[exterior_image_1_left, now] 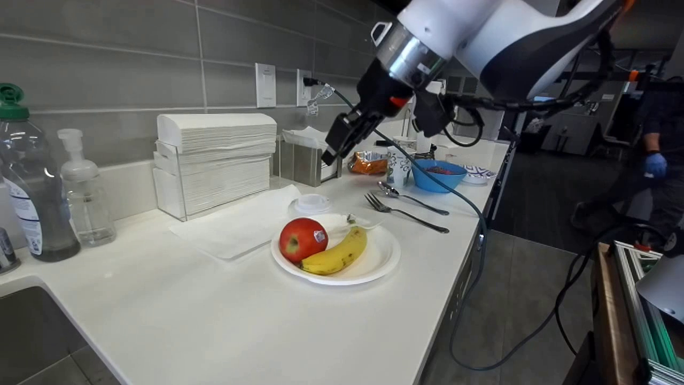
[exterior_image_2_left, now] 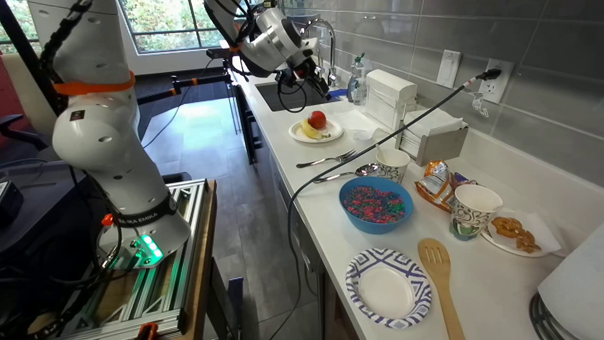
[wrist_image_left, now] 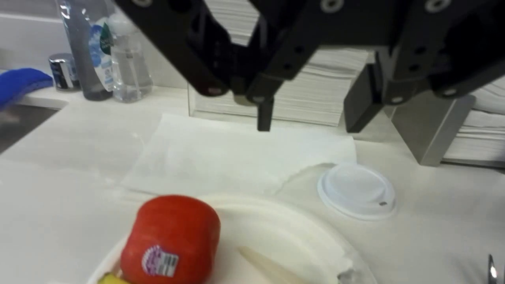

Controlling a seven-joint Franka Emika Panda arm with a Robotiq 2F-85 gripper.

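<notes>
High above the far side of the white plate (exterior_image_1_left: 378,264), my gripper (exterior_image_1_left: 331,146) points down toward the counter. The wrist view shows its fingertips apart, with empty space inside the gripper. A red apple (exterior_image_1_left: 302,240) and a yellow banana (exterior_image_1_left: 336,255) rest side by side on the plate. By the banana's stem shows a thin, pale, blurred strip (exterior_image_1_left: 370,222), clear of the fingers. This same pale strip (wrist_image_left: 270,266) appears over the plate in the wrist view; whether it touches the plate I cannot tell.
Behind the plate lie a paper towel (exterior_image_1_left: 234,222) and a white lid (exterior_image_1_left: 312,203), before stacked towels (exterior_image_1_left: 218,163). A fork (exterior_image_1_left: 407,213) and spoon (exterior_image_1_left: 413,198) lie beside it. A cable (exterior_image_2_left: 351,157) crosses the counter. The blue bowl (exterior_image_2_left: 371,227) stands farther along; the counter's sink end has soap bottles on it.
</notes>
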